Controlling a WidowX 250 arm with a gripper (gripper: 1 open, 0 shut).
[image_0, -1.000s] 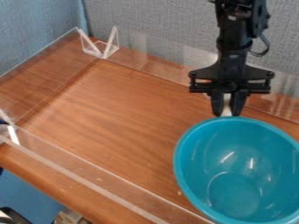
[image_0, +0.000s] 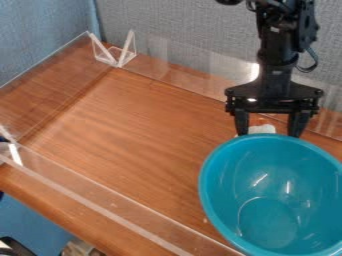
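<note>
My black gripper (image_0: 271, 122) hangs at the back right of the wooden table, just behind the rim of a large teal bowl (image_0: 230, 189), its two fingers standing apart, open. A small white object (image_0: 262, 129) shows low between the fingers, partly hidden behind the bowl's rim; I cannot tell what it is. The bowl fills the lower right of the view and looks empty.
The wooden table (image_0: 120, 130) is clear across its left and middle. Clear plastic walls edge it at the back and front. A clear plastic bracket (image_0: 114, 52) stands at the back left corner.
My gripper has moved slightly right and lower, and its fingers now stand wider apart around where the white object is. The bowl looks unmoved.
</note>
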